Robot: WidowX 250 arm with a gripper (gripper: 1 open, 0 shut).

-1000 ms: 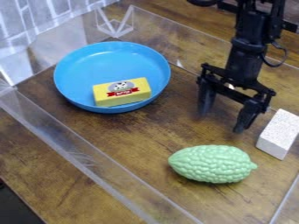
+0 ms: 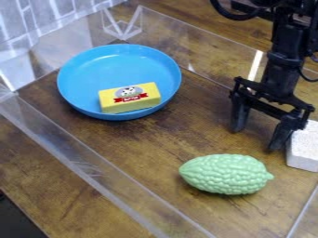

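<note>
My black gripper (image 2: 261, 128) is low over the wooden surface at the right, its two dark fingers apart and pointing down. Its right finger is at the edge of a white speckled block (image 2: 303, 146), which is partly cut off by the frame; whether they touch is unclear. A green bumpy gourd-like object (image 2: 226, 174) lies at the lower middle, below the gripper. A blue plate (image 2: 106, 62) at the upper left holds a yellow box (image 2: 149, 98) with a label.
Clear plastic walls border the wooden tray area (image 2: 137, 149) along the left, back and right. The middle of the wooden surface between plate and gourd is free.
The gripper has moved to the right, toward the white block, which now sits slightly further right. The plate, yellow box and green object are unmoved.
</note>
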